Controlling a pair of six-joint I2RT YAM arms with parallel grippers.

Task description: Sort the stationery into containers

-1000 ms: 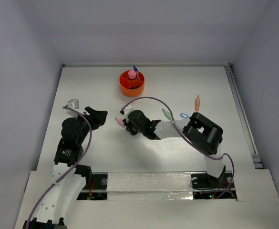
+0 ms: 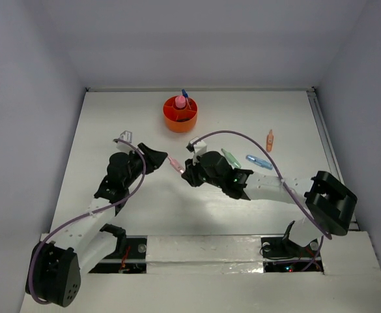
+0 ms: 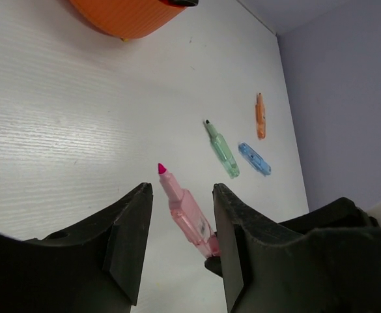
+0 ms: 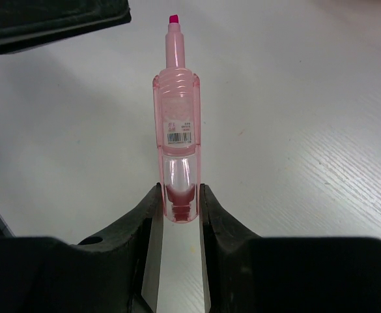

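Observation:
A pink highlighter (image 2: 176, 163) is held upright-to-tilted by my right gripper, shut on its lower end, pink tip outward. My left gripper is part open, its fingers either side of the highlighter in its wrist view but not closed on it, close by in the top view. An orange divided container (image 2: 180, 123) at the back holds a pink item and a blue one. A green marker (image 3: 221, 150), a blue marker (image 3: 254, 158) and an orange marker (image 3: 260, 117) lie on the white table to the right.
Grey walls (image 2: 346, 98) enclose the table on the sides and back. The table's left back area (image 2: 118, 111) is clear.
The right gripper has lifted and moved right with the pink highlighter. The left arm has moved right toward it.

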